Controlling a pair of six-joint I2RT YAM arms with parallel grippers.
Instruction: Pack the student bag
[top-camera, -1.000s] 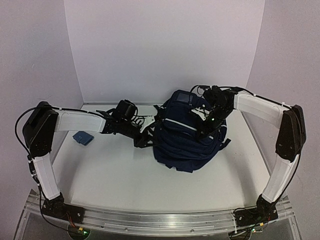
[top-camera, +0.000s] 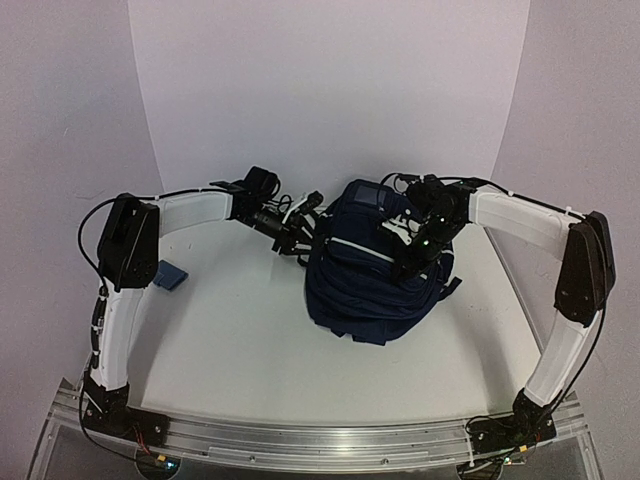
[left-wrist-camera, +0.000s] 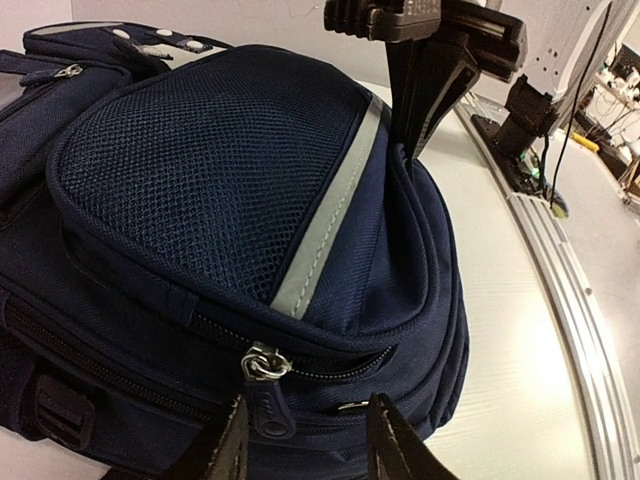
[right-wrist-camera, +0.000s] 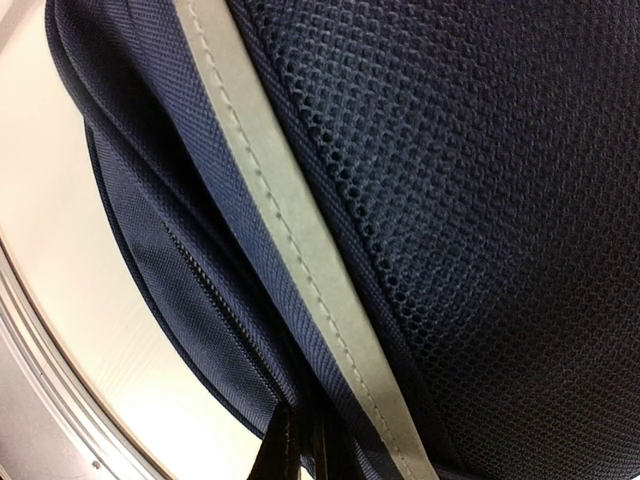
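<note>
A navy student bag (top-camera: 365, 280) lies on the table right of centre, with a pale reflective strip (left-wrist-camera: 330, 210) across its mesh front pocket (left-wrist-camera: 210, 170). My left gripper stands open at the bag's left side. A zipper pull (left-wrist-camera: 268, 405) hangs in front of the bag, in line with the gap between the left fingers, and no grip on it shows. On the front pocket's edge, beside the strip, my right gripper is shut on the bag's fabric, which rises to a peak under its fingertips in the left wrist view.
A small dark blue flat item (top-camera: 170, 275) lies at the table's left, beside the left arm's elbow. The front of the white table (top-camera: 230, 350) is bare. Walls bound the back and sides; a metal rail (top-camera: 320, 440) runs along the front.
The left arm has swung toward the back, and its gripper has moved up and slightly right along the bag's left side. Right arm and bag look unchanged.
</note>
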